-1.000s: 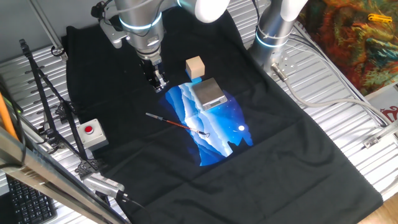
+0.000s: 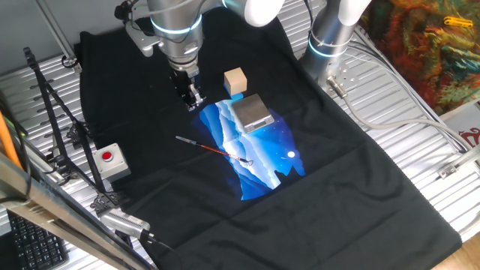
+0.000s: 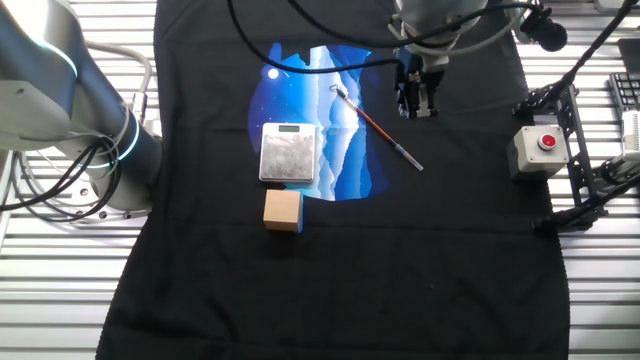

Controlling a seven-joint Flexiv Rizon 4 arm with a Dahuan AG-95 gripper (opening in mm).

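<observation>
My gripper [image 2: 193, 104] hangs over the black cloth, just off the edge of the blue printed picture [image 2: 259, 161]. In the second exterior view the gripper [image 3: 418, 110] points down near the top; its dark fingers are too small there to tell how far apart they stand. A silver scale [image 3: 288, 153] lies on the picture. Beside it is a tan box [image 3: 282, 210] with a blue side, apart from the gripper. A thin stick with a red-brown shaft and a wire loop [image 3: 375, 126] lies slantwise, partly on the picture and partly on the cloth.
The black cloth [image 3: 400, 290] is bare over a wide area. A box with a red button [image 2: 111, 160] stands at one side, by a black metal frame [image 2: 64, 120]. The arm's base [image 2: 328, 45] stands at the opposite side. Cables [image 3: 330, 68] cross above the picture in the second view.
Over the last second the arm's wrist has shifted slightly right in the first exterior view. The scale, box and stick have stayed in place.
</observation>
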